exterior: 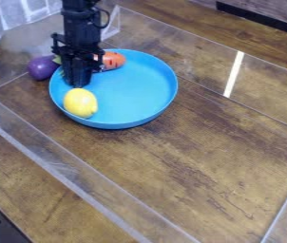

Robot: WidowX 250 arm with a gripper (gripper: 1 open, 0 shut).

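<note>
My black gripper [78, 63] reaches down from the top to the left part of a blue plate [140, 92]. A yellow object [80, 102], like a toy lemon, lies on the plate below it. An orange-red object [113, 60] sits at the plate's back, right of the gripper. A purple object [42, 67] lies at the left, outside the plate, and something green is partly hidden behind the gripper. The fingers are too dark and small to tell whether they are open or shut.
Bare wooden table [210, 171] is free to the right and front. Clear strips or edges run along the left and right sides.
</note>
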